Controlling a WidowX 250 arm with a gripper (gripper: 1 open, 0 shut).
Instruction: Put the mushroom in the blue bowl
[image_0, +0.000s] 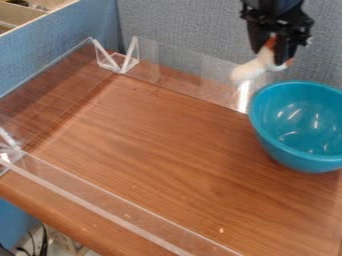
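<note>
A pale mushroom (250, 70) with an orange-brown part hangs tilted in the air at the upper right. My black gripper (277, 46) is shut on its upper end, and the pale end points down and left. The blue bowl (297, 130) rests on the right side of the wooden table, its inside visible and empty of any mushroom. In the image, the mushroom lies just above and left of the bowl's far rim.
Clear plastic walls (174, 60) edge the wooden table (147, 150) at the back and left. The middle of the table is bare. A grey panel (187, 25) rises behind it.
</note>
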